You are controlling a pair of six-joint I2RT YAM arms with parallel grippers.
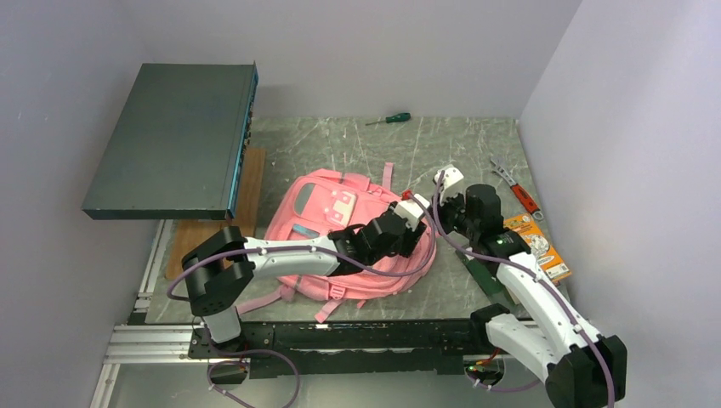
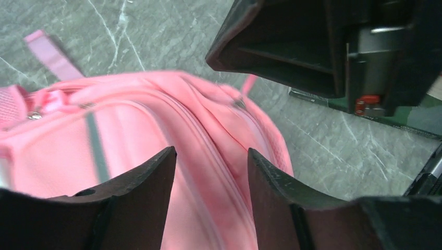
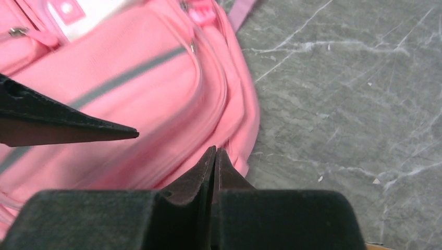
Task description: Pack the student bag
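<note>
The pink backpack lies on the grey marble table, with its zipped edge bunched toward the right. Over that right part, my left gripper is down at the bag. In the left wrist view its fingertips stand apart, pink fabric filling the space between them; the exact contact is hard to make out. My right gripper is shut, its fingertips together and nothing visible between them, just beyond the bag's side edge. Both grippers are close together, and each appears in the other's wrist view.
A large dark box overhangs a wooden board at the left. A green screwdriver lies at the back. Orange-handled pliers, an orange book and a dark green item are at the right.
</note>
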